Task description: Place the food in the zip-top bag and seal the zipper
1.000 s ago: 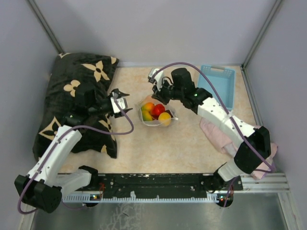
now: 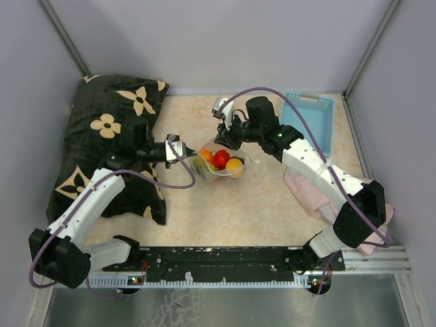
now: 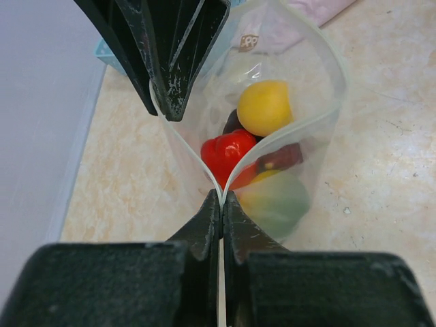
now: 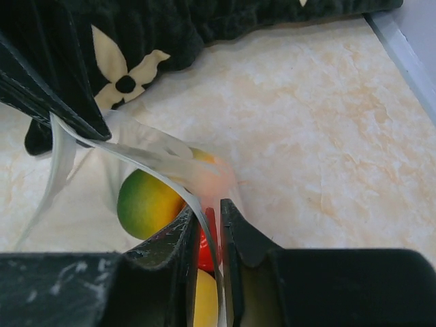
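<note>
The clear zip top bag point(image 2: 216, 144) stands with its mouth up in the middle of the table. Inside it are a red pepper-like item point(image 3: 228, 153), a yellow round fruit point(image 3: 264, 107), a green-and-orange fruit point(image 4: 146, 204) and a dark reddish item point(image 3: 279, 158). My left gripper is shut on the bag's rim at its left end, where both sides of the mouth meet. At the far side, my right gripper is part open, one edge of the bag running between its fingers. The mouth gapes between the two grippers.
A blue basket point(image 2: 327, 126) sits at the back right, with a pink cloth point(image 2: 304, 193) in front of it. A dark flowered cushion point(image 2: 88, 153) lies along the left. Bare table point(image 2: 231, 218) stretches in front of the bag.
My left gripper has moved right to the bag's left end and closed on the rim, drawing that end into a point. The right arm has barely moved.
</note>
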